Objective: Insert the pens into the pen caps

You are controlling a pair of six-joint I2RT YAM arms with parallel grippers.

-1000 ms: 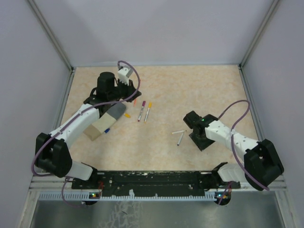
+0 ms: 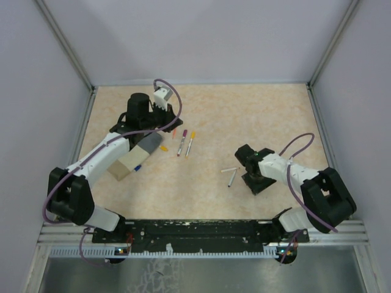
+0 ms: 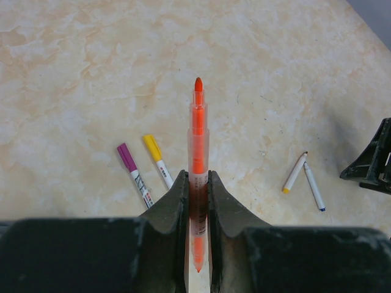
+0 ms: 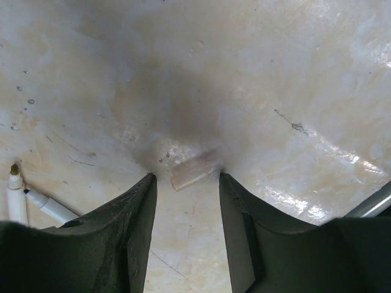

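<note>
My left gripper is shut on an orange marker (image 3: pixel 198 140), held upright in the left wrist view, its tip pointing up. My right gripper is low over the table with its fingers apart; a small translucent cap (image 4: pixel 192 172) lies between and just beyond the fingertips. Two white pens (image 4: pixel 17 201) lie left of it. Purple (image 3: pixel 134 174) and yellow (image 3: pixel 157 160) markers lie on the table beside the left gripper.
A yellow cap (image 2: pixel 164 148) and a blue cap (image 2: pixel 137 168) lie near grey and beige pads (image 2: pixel 131 160) on the left. The table's middle and back right (image 2: pixel 238 116) are clear.
The right arm has shifted slightly, its rear part moving left and toward the back. The left arm is nearly still.
</note>
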